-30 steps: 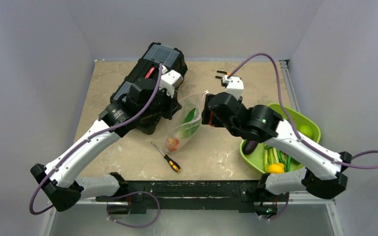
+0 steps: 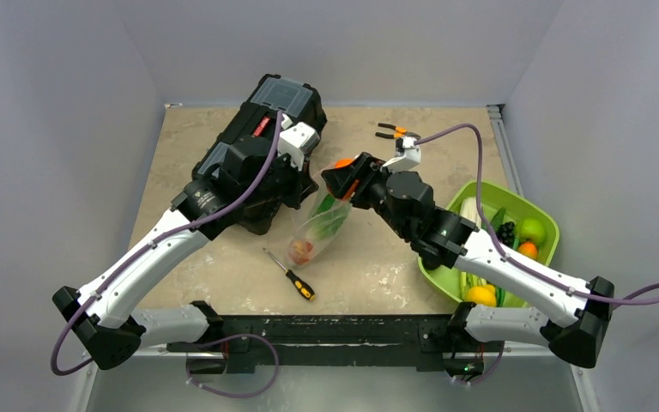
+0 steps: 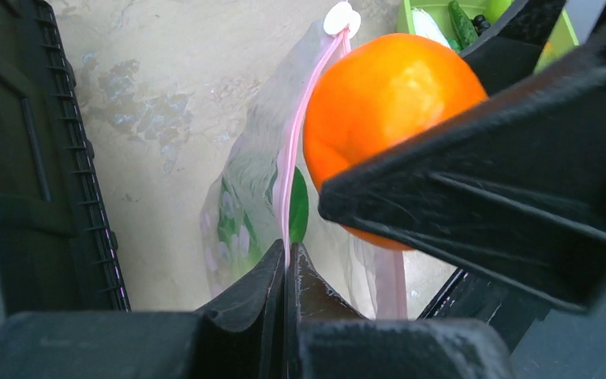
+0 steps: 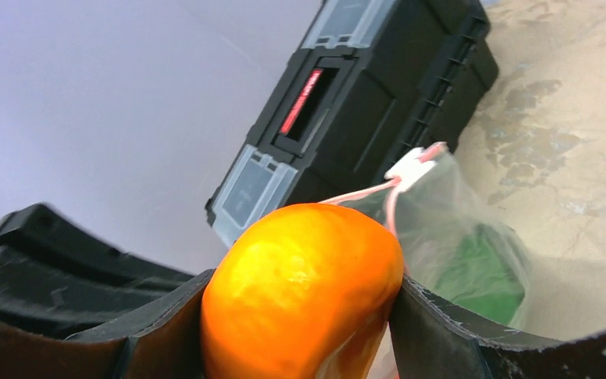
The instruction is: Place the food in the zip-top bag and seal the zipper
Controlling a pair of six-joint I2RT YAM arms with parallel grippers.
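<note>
The clear zip bag point(image 2: 302, 225) hangs over the table with green food and a reddish round item low inside. My left gripper is shut on the bag's pink zipper edge point(image 3: 296, 130). An orange pepper point(image 4: 300, 288) sits between the fingers of my right gripper point(image 2: 343, 178), which touch it on both sides. In the left wrist view the pepper is beside the zipper edge, at the bag's mouth, and one dark finger point(image 3: 458, 189) crosses in front of it. Whether any of the pepper is inside the mouth, I cannot tell. A white slider point(image 3: 342, 19) is at the zipper's far end.
Behind my left gripper stands a black toolbox point(image 2: 249, 129). A screwdriver point(image 2: 292, 276) lies just below the bag, and orange-handled pliers point(image 2: 397, 130) lie at the back. The green basket point(image 2: 542, 210) of produce is at the right.
My right gripper has come from the bag's right side to over its mouth, turned so the orange pepper shows. The left gripper has barely moved.
</note>
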